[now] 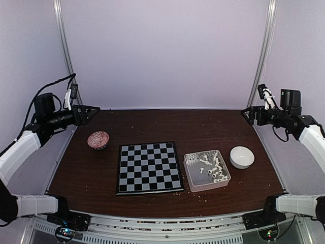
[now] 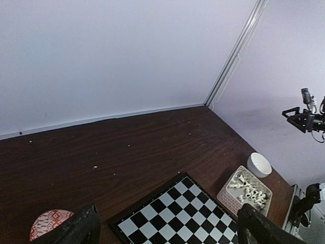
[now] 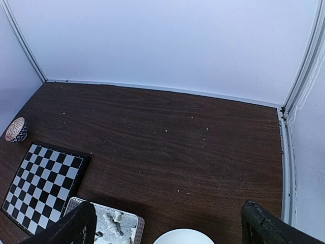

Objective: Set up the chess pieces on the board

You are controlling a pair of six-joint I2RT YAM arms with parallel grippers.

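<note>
The chessboard [image 1: 149,168] lies bare on the middle of the table, also seen in the left wrist view [image 2: 177,213] and right wrist view [image 3: 43,185]. To its right, a pale pink plastic basket [image 1: 195,184] holds several white chess pieces [image 1: 218,173] in a loose heap. My left gripper [image 1: 90,113] is raised at the left, above and behind the red patterned bowl, open and empty. My right gripper [image 1: 249,115] is raised at the right, above and behind the white bowl, also open and empty.
A red patterned bowl [image 1: 98,138] sits left of the board. A white bowl [image 1: 241,156] stands right of the basket. The back of the dark wooden table [image 1: 167,124] is clear, bounded by pale walls.
</note>
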